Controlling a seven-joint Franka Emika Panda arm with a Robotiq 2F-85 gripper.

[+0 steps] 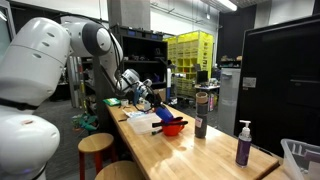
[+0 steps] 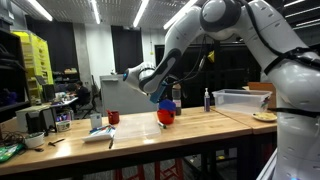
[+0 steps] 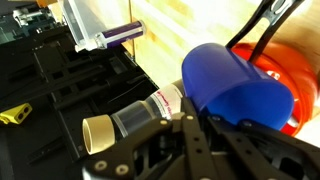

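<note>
A blue cup (image 3: 235, 80) is held tilted at the red bowl (image 3: 292, 62), covering much of the bowl in the wrist view. My gripper is shut on the cup at its near edge; the exact contact of the fingertips is dark and hard to make out. From the side, the blue cup (image 1: 163, 114) shows just above the left part of the red bowl (image 1: 175, 128). In the other exterior view the cup (image 2: 166, 105) also overlaps the top of the bowl (image 2: 165, 117). The inside of the bowl is mostly hidden.
Dark-handled utensils (image 3: 262, 32) lie across the bowl. Close by stands a grey bottle (image 1: 201, 121); farther right are a purple pump bottle (image 1: 244, 145) and a clear bin (image 1: 300, 158). The wooden table is bare in front of the red bowl.
</note>
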